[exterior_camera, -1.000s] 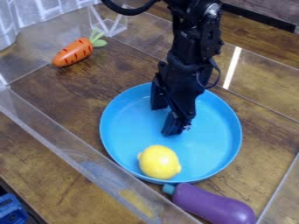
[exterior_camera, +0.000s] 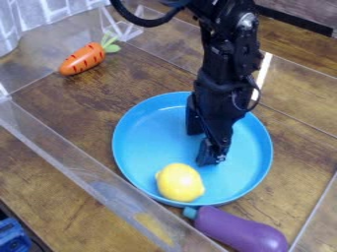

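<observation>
The black gripper hangs over the back half of a blue plate, its fingertips low over or at the plate's surface; whether anything sits between them is hard to tell. A yellow lemon-like toy lies on the plate's front left part, clear of the gripper.
An orange carrot toy lies at the upper left on the wooden surface. A purple eggplant toy lies just in front of the plate at lower right. Clear plastic walls border the area along the left and right.
The gripper's fingers have shifted slightly within the plate area. The toys and plate have not visibly moved.
</observation>
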